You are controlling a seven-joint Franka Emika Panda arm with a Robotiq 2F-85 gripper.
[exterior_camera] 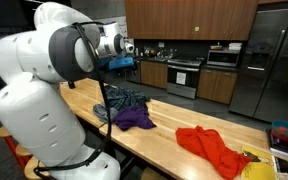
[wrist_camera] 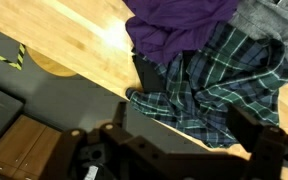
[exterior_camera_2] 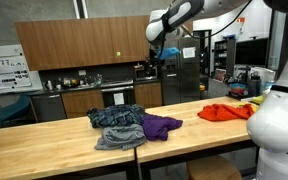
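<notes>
A purple cloth (exterior_camera: pixel 136 118) lies crumpled on the wooden table, beside a dark plaid cloth (exterior_camera_2: pixel 117 114) and a grey cloth (exterior_camera_2: pixel 115 135). In the wrist view, the purple cloth (wrist_camera: pixel 179 24) is at the top, the plaid cloth (wrist_camera: pixel 226 85) spreads across the middle and right, and part of the grey cloth (wrist_camera: pixel 272 22) shows at the upper right. My gripper stands open high above the plaid cloth and the table edge, its fingers wide apart with nothing held. A red cloth (exterior_camera: pixel 210 150) lies separately farther right on the table.
Bare tabletop (exterior_camera: pixel 169 125) separates the purple and red cloths. A yellow item (exterior_camera: pixel 258 166) and a bin with colourful contents (exterior_camera: pixel 284 133) are at the right. Round stools (wrist_camera: pixel 50 60) stand below the table edge.
</notes>
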